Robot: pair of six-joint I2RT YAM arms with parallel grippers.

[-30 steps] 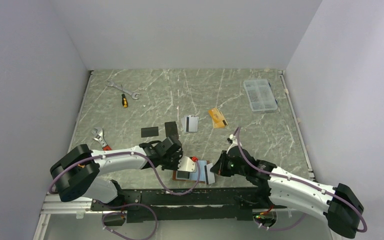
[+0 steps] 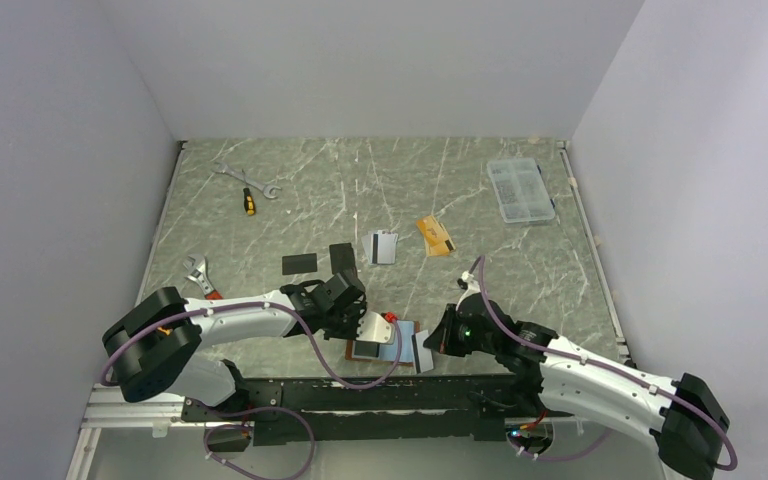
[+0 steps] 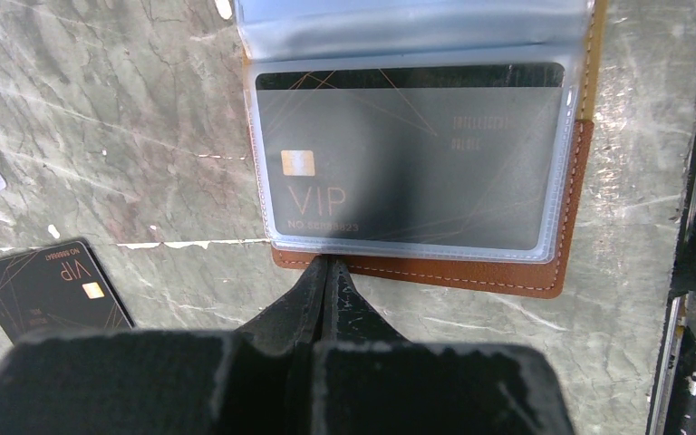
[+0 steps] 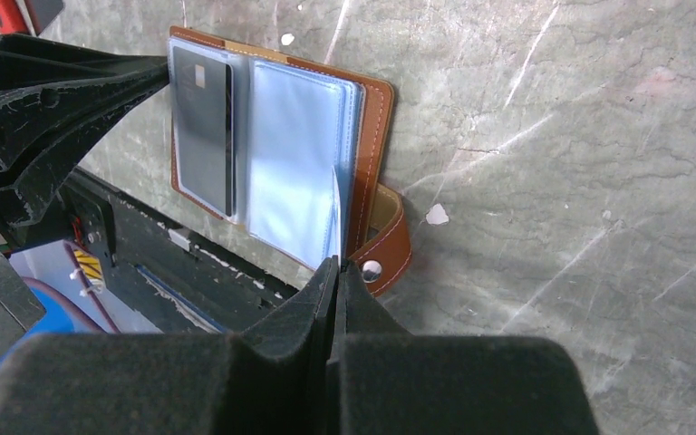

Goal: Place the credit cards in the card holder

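The brown card holder [image 3: 471, 275] lies open on the table, with a dark VIP card [image 3: 417, 172] inside one clear sleeve. Its other sleeve [image 4: 294, 149] looks pale and flat. At the holder's left edge my left gripper is shut, its tips against the border; whether it pinches the rim is hidden. My right gripper is shut on a white card [image 2: 422, 352] with a black stripe. In the right wrist view that card [image 4: 337, 217] appears edge-on, standing over the pale sleeve near its right side.
Dark cards [image 2: 300, 264], white cards [image 2: 381, 248] and orange cards [image 2: 435, 236] lie behind the arms. A wrench [image 2: 247, 180], a screwdriver [image 2: 249, 201] and an adjustable wrench [image 2: 200, 274] are at the left. A clear box [image 2: 521, 190] sits at the back right. The holder's strap [image 4: 390, 240] sticks out.
Over the last second my right gripper has shifted slightly to the right and forward with the white card. The left arm and the holder look unchanged.
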